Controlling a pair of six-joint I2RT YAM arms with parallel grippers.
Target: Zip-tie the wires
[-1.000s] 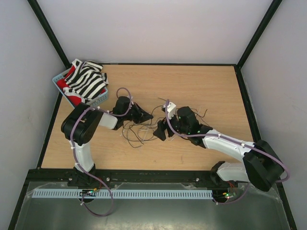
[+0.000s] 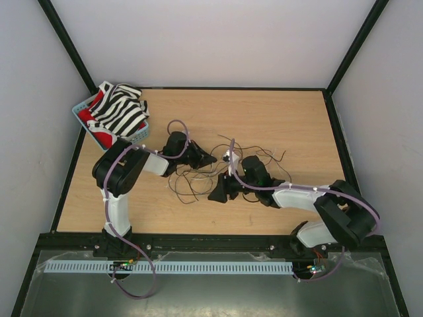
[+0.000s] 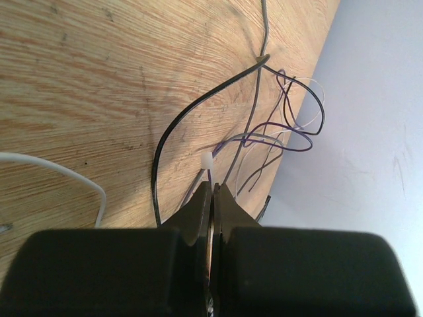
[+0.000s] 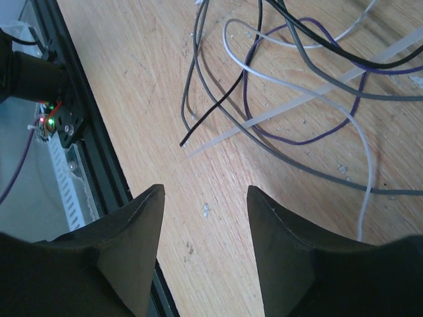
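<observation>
Loose wires (image 2: 188, 198) in black, grey, white and purple lie tangled mid-table. My left gripper is shut, its tips by a small white head (image 3: 206, 160) of what looks like a zip tie; whether it pinches the strap is hard to tell. In the right wrist view my right gripper is part open above bare wood, nothing between its fingers. Beyond its fingers a translucent strap (image 4: 221, 139) lies among wires, including a white wire (image 4: 365, 165) and a purple wire (image 4: 297, 140).
A blue basket (image 2: 137, 135) with striped and red cloth stands at the back left. The table (image 2: 271, 112) is clear at the back and right. Dark rails edge it.
My right gripper has moved down toward the table's front edge. My left gripper shifted slightly right compared with a second ago.
</observation>
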